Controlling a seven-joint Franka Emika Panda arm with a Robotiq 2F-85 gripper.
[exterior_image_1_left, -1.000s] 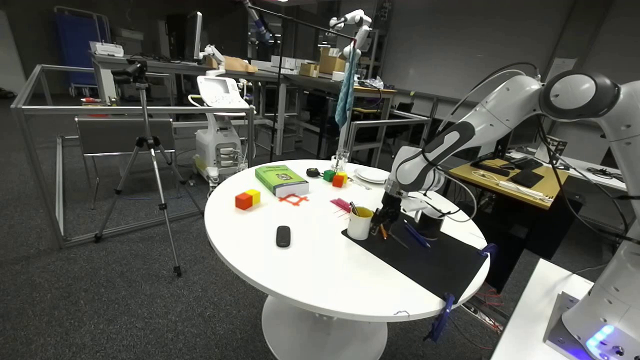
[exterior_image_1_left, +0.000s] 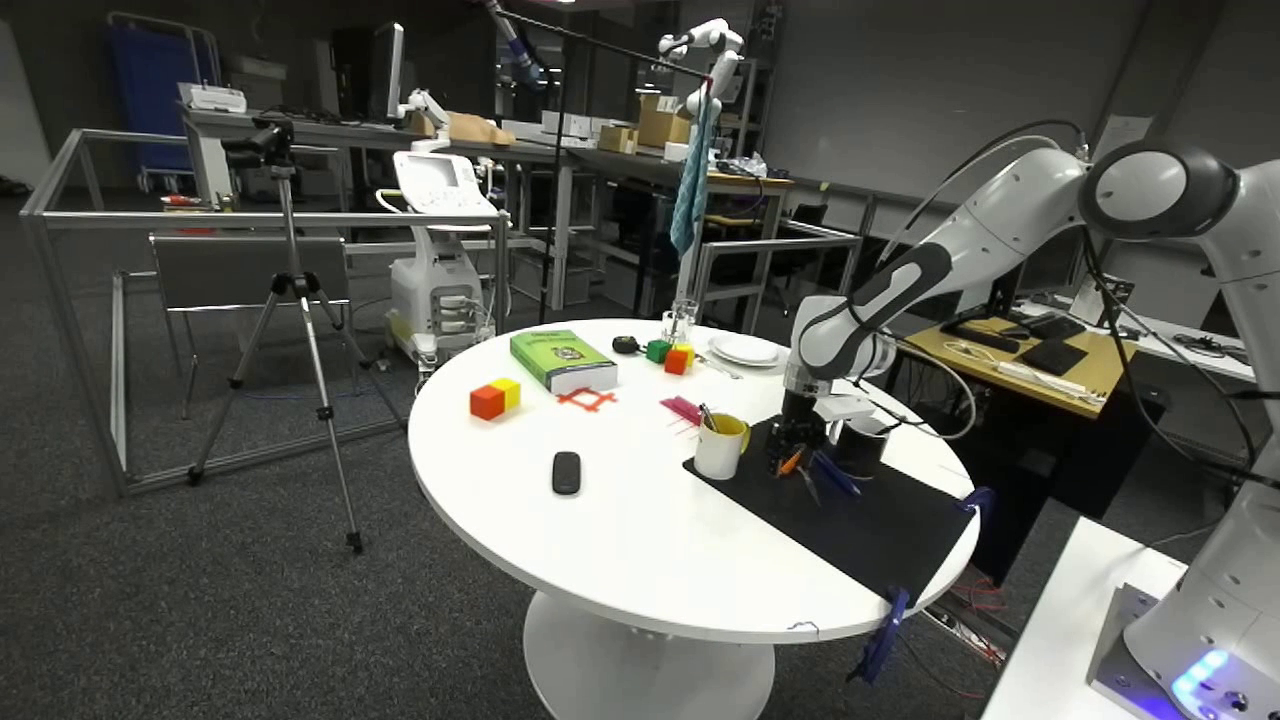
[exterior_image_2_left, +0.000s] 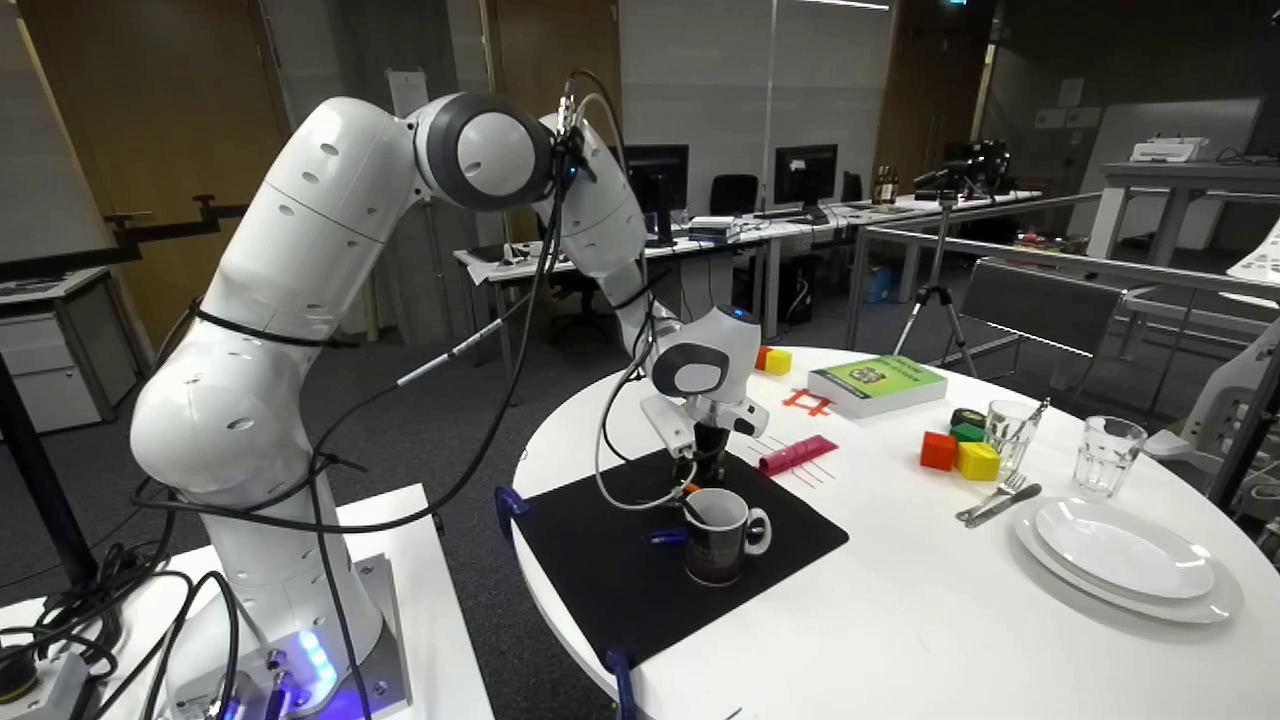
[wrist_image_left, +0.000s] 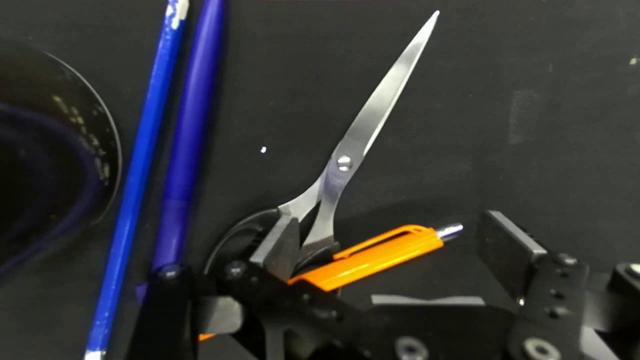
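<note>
In the wrist view my gripper is open over the black mat. An orange pen (wrist_image_left: 384, 258) with a silver tip lies in the gap, its rear part hidden by the left finger. Scissors (wrist_image_left: 351, 147) lie with blades pointing up and right, and the left finger covers part of their black handles. To the left are a dark blue pen (wrist_image_left: 187, 138) and a blue pencil (wrist_image_left: 141, 144), side by side. A white mug with a yellow inside (exterior_image_1_left: 720, 449) holds a pen and stands at the mat's edge beside the gripper.
A dark mug (exterior_image_2_left: 716, 540) stands on the mat (exterior_image_2_left: 600, 576), close to the pens. Farther off are a green book (exterior_image_1_left: 561, 358), a computer mouse (exterior_image_1_left: 566, 473), coloured blocks (exterior_image_1_left: 488, 401) and white plates (exterior_image_2_left: 1122, 546). The mat's front part is bare.
The gripper has shifted right in exterior view 1, away from the white mug and towards the dark mug. The orange pen now appears farther right and more tilted.
</note>
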